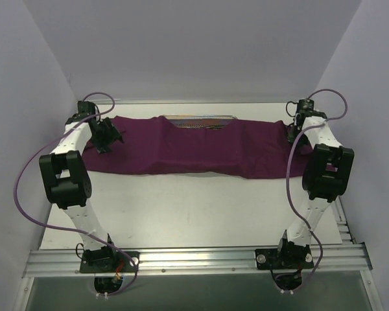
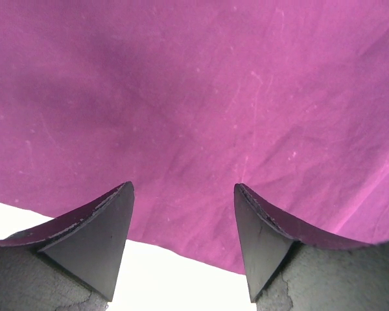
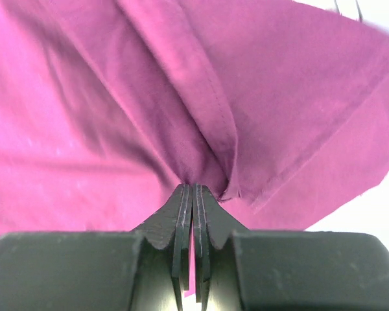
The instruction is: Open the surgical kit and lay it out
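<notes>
A wide maroon cloth [image 1: 194, 149] lies spread from side to side across the table. Behind its dipped back edge, part of a metal tray [image 1: 201, 118] with instruments shows; the cloth hides the rest. At the cloth's right end, my right gripper is shut on a folded edge of the cloth [image 3: 201, 139], pinched at the fingertips. Over the left end, my left gripper stands open, its fingers [image 2: 107, 227] wide apart above flat cloth [image 2: 181, 129] with nothing between them.
The white table [image 1: 175, 210] is bare in front of the cloth, and a narrow bare strip runs behind it. Grey walls [image 1: 32, 71] close in the left, right and back. A metal rail [image 1: 198, 259] runs along the front edge.
</notes>
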